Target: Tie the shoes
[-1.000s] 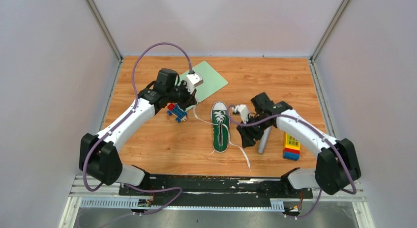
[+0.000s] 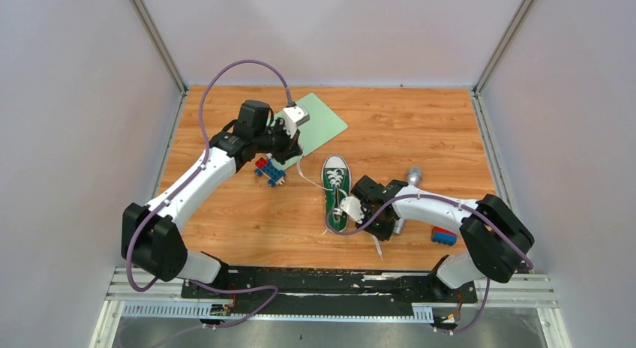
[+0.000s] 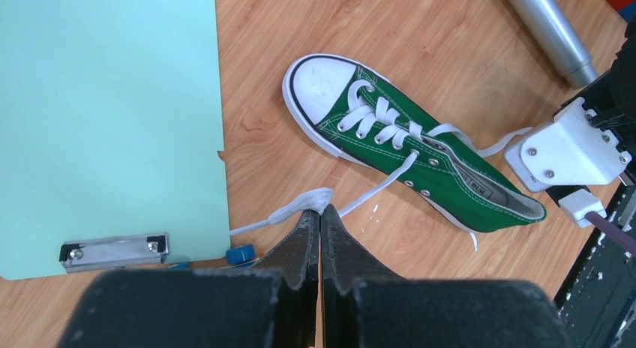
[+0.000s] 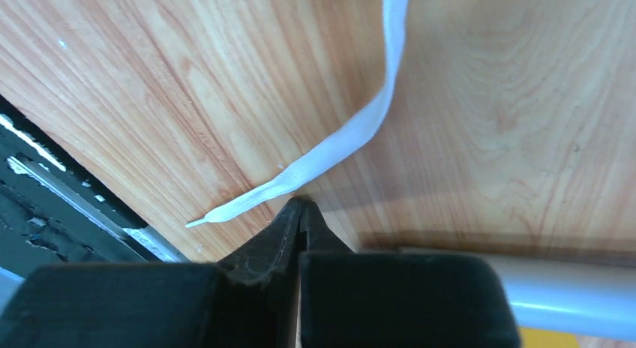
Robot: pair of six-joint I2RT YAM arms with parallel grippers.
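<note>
A green canvas shoe (image 3: 450, 172) with a white toe lies flat on the wooden table, toe away from the robot. From its left side one white lace (image 3: 379, 187) runs to my left gripper, which is shut on that lace, its end sticking out beyond the tips. The other lace (image 4: 341, 142) lies loose on the wood in the right wrist view, its pointed tip toward the front edge. My right gripper is shut just beside this lace, nothing between its fingers. From above, the right arm covers the shoe's right side.
A pale green clipboard (image 2: 319, 123) lies behind the left gripper, with a blue and red toy block vehicle (image 2: 270, 170) beside it. A silver microphone (image 2: 414, 175) lies under the right arm; a coloured block toy (image 2: 444, 235) sits further right.
My right gripper came down toward the loose lace's end and went from open to shut; that lace still lies on the table. The left gripper keeps its lace, barely moving.
</note>
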